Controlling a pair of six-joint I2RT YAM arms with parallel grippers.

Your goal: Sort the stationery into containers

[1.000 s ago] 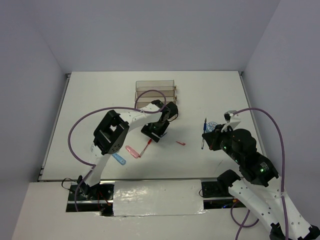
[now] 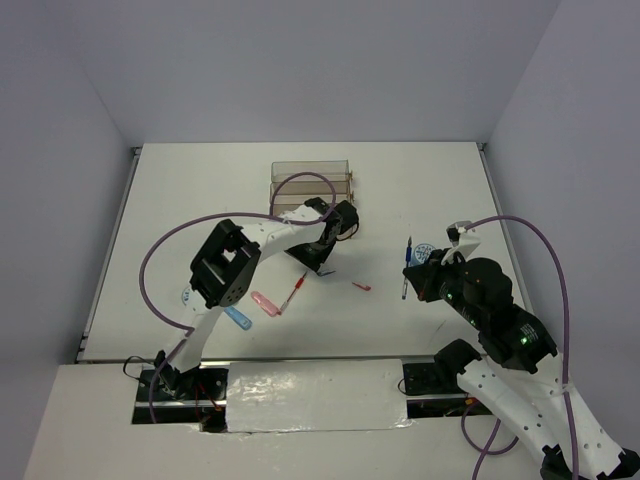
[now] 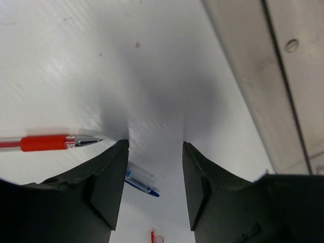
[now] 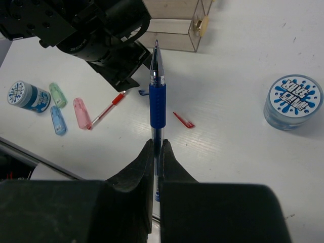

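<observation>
In the right wrist view my right gripper is shut on a blue pen (image 4: 158, 105), tip pointing up and away. The top view shows this pen (image 2: 408, 255) at the right. My left gripper has its fingers part-way apart over the table, with bare surface showing in the gap. A small blue cap (image 3: 143, 187) lies below them, partly hidden by the left finger. To its left is a red pen (image 3: 46, 143). A small red cap (image 2: 361, 287) lies mid-table. The clear drawer box (image 2: 310, 168) stands behind the left arm, which covers its front.
Pink (image 4: 82, 113), blue (image 4: 58, 120) and green (image 4: 57, 94) highlighter-like pieces lie at the left, near a blue-labelled jar (image 4: 29, 96). Another jar (image 4: 293, 102) stands near the right gripper. The table's right rear is clear.
The left gripper has shifted slightly towards the back and right, baring more of the blue cap and red pen tip. The right arm and its pen look almost still.
</observation>
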